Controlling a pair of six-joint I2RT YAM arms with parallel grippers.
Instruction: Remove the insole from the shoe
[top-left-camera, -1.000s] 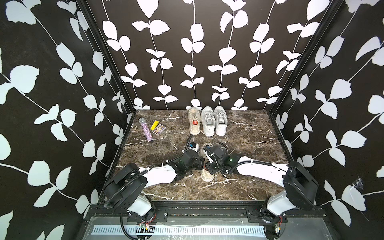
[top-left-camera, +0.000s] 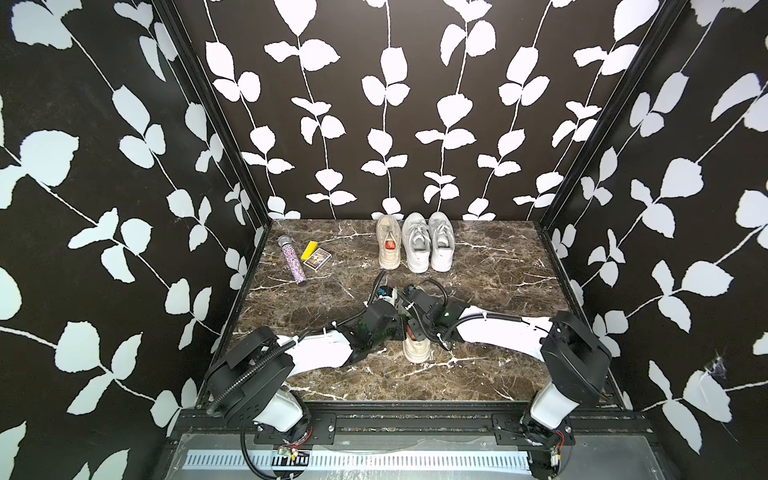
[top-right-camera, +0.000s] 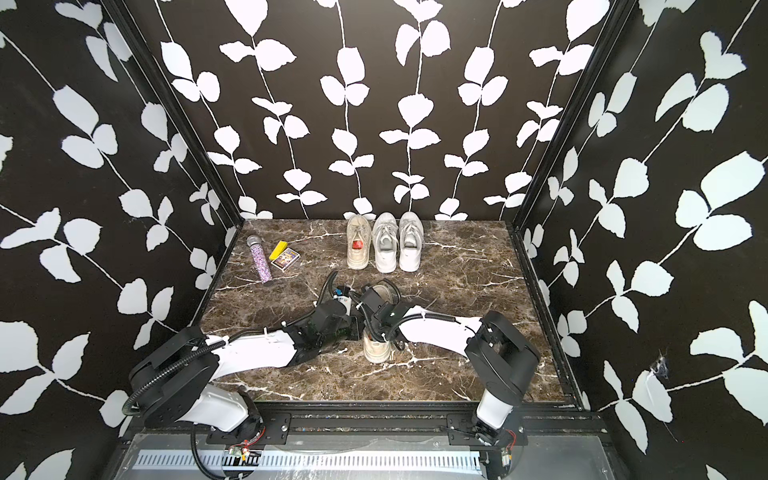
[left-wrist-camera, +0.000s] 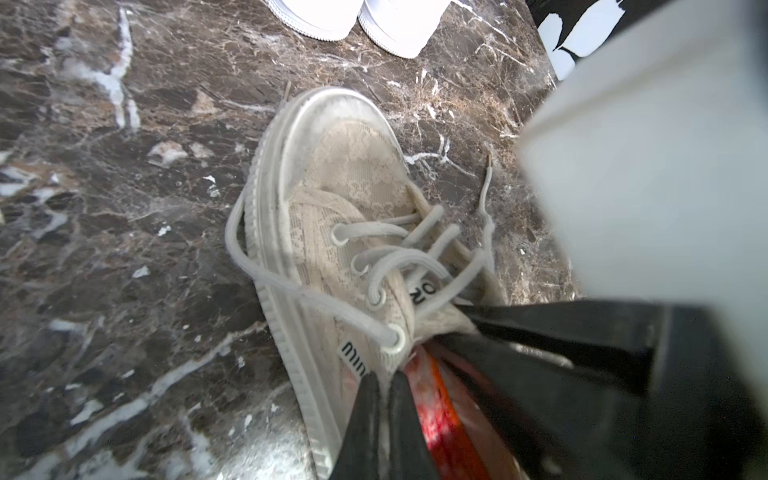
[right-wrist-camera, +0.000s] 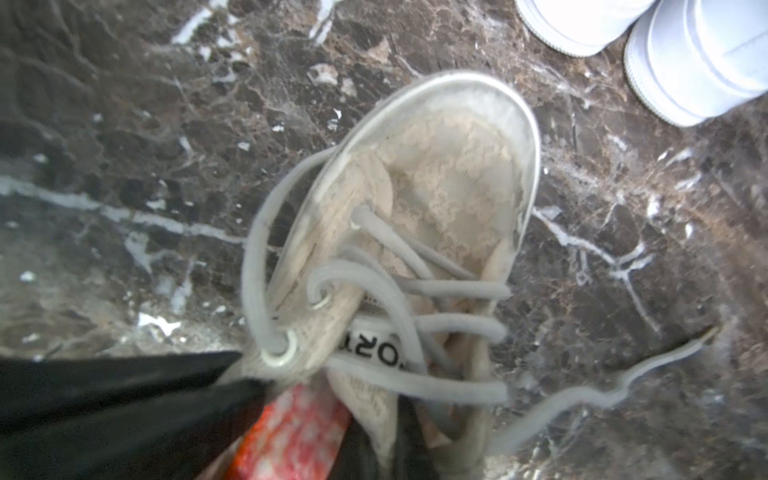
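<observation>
A beige lace-up shoe (top-left-camera: 417, 350) lies front centre with both grippers over its opening, toe away from me; its red insole (left-wrist-camera: 432, 408) shows inside. In the left wrist view my left gripper is shut at the near side of the opening. My right gripper reaches in from the right: its black fingers (right-wrist-camera: 112, 396) lie at the collar beside the tongue (right-wrist-camera: 364, 400). Both fingers look closed, though the right fingertips are partly hidden by the shoe and whether anything thin is between them is unclear.
A beige shoe (top-left-camera: 389, 256) and two white shoes (top-left-camera: 417, 256) stand at the back centre. A patterned cylinder (top-left-camera: 292, 260), a yellow item (top-left-camera: 309, 249) and a small box (top-left-camera: 317, 257) lie at the back left. The table's right side is clear.
My right arm and gripper have shifted leftward, closer to my left gripper over the shoe. My left arm looks nearly unchanged.
</observation>
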